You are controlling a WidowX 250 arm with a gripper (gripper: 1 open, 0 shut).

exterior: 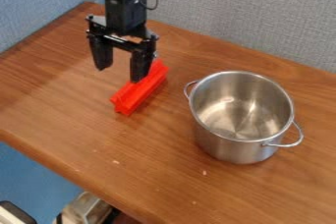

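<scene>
My black gripper [120, 55] hangs open over the wooden table, its two fingers spread either side with nothing visible gripped. It is above and just up-left of a long red bar [140, 89], which lies diagonally on the table. A steel pot [241, 140] with two side handles stands to the right of the bar.
The wooden table [105, 159] is clear to the left and in the front. Grey padded walls [256, 12] bound it at the back and left. Beyond the front left edge is a blue surface with some hardware in the corner.
</scene>
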